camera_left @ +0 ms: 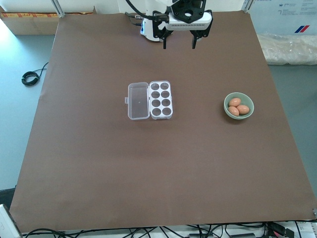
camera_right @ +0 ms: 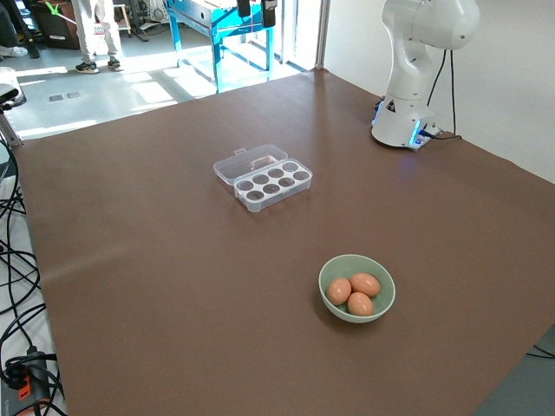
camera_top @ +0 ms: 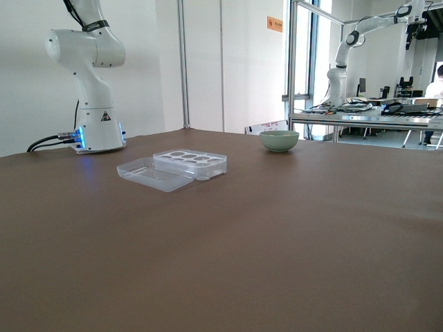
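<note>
A clear plastic egg box (camera_left: 161, 99) with its lid (camera_left: 138, 100) folded open lies on the brown table, its wells empty. To its right in the left view, a pale green bowl (camera_left: 238, 115) holds several brown eggs (camera_right: 364, 284). My gripper (camera_left: 179, 44) is raised at the back of the table in the left view, beyond the egg box, with its two black fingers apart and nothing seen between them. In the top view the gripper is out of frame; the egg box (camera_top: 190, 164) sits left of the bowl (camera_top: 279, 142).
The white arm base (camera_right: 397, 126) stands at the back edge of the table (camera_right: 199, 329). Cables (camera_left: 143, 232) run outside the table's edge. The tabletop around the box and bowl is otherwise clear.
</note>
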